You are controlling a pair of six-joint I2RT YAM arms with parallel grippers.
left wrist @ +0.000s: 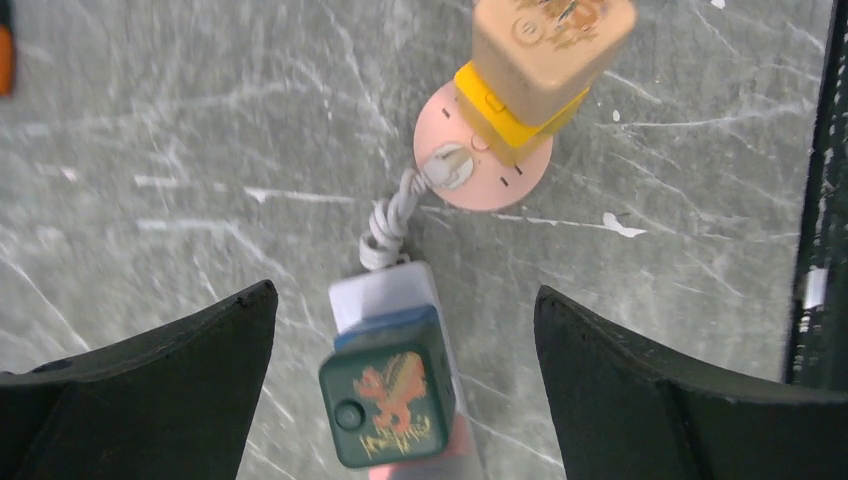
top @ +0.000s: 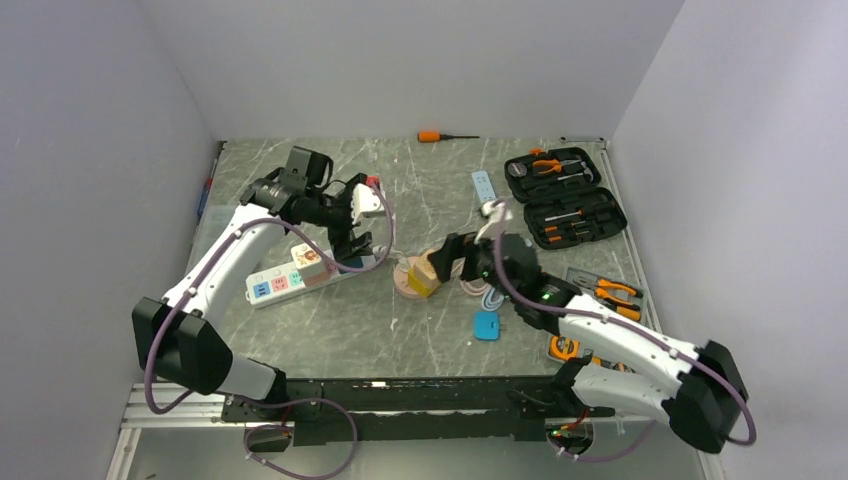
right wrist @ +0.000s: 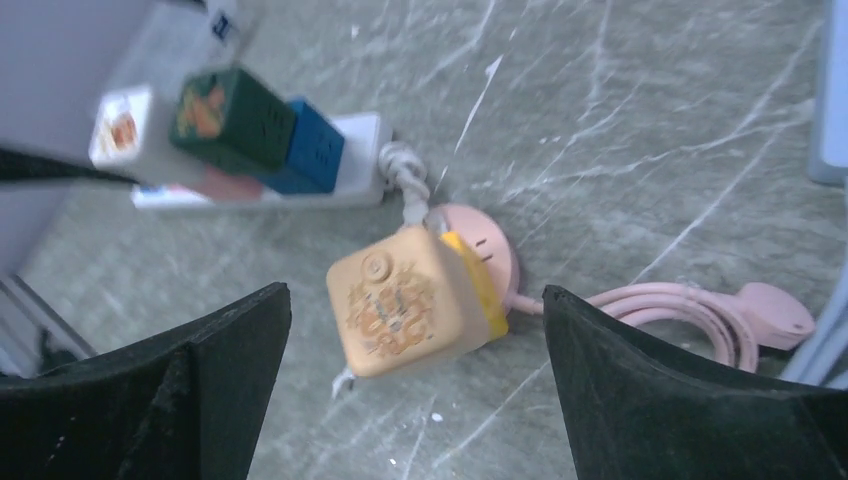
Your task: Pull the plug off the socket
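Observation:
A white power strip [top: 280, 284] lies at left with cube plugs on it: a white one [top: 306, 259] and a green one [left wrist: 390, 400]. Its coiled cord [left wrist: 395, 215] runs to a pink round base [left wrist: 480, 185], which carries a yellow and wooden-coloured cube [left wrist: 550, 45]. My left gripper [top: 350, 240] hangs open above the green cube end of the strip, nothing between its fingers. My right gripper [top: 450, 250] is open above the wooden-coloured cube, raised clear of it, also empty.
A blue strip [top: 483, 185], tool case [top: 565, 215], pliers tray [top: 615, 295], tape measure [top: 563, 348], screwdriver [top: 430, 136] and blue adapter [top: 486, 326] surround the work. The front middle of the table is fairly clear.

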